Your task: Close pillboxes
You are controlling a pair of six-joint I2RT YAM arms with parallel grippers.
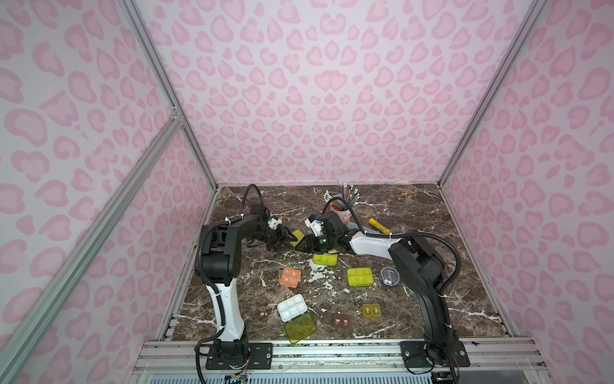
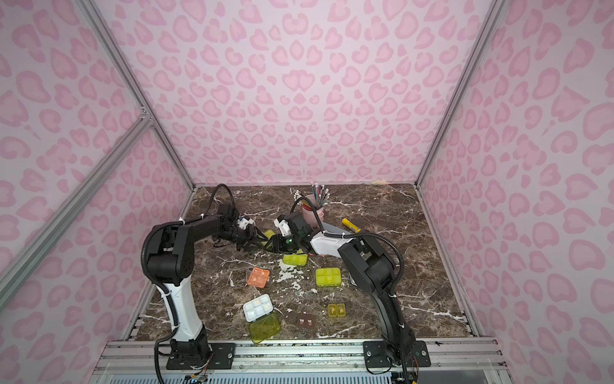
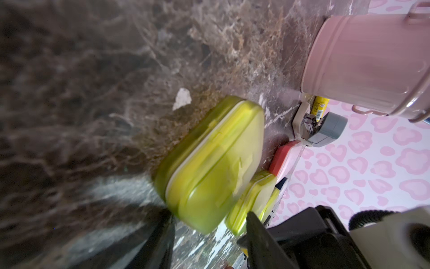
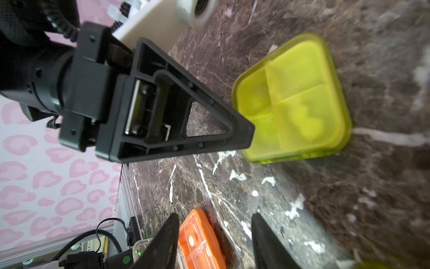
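A yellow-green pillbox (image 3: 215, 161) lies on the marble table between my two grippers. Its lid appears down in the left wrist view, and in the right wrist view the compartments of the same pillbox (image 4: 295, 103) show, with a pale pill in one. My left gripper is part open at the near end of the box, nothing held; whether a finger touches it I cannot tell. Apart from the box, my right gripper stands open and empty. An orange pillbox (image 1: 289, 276) and a white pillbox (image 1: 293, 307) with its olive lid (image 1: 301, 327) folded open lie nearer the front.
Two more green pillboxes (image 1: 325, 260) (image 1: 360, 276) lie front-right of the grippers. Nearer the front edge are a brown box (image 1: 342, 320) and a small olive box (image 1: 371, 310). A pink cup (image 2: 312, 214) of swabs and a yellow tube (image 2: 350, 225) stand behind. The table's left front corner is clear.
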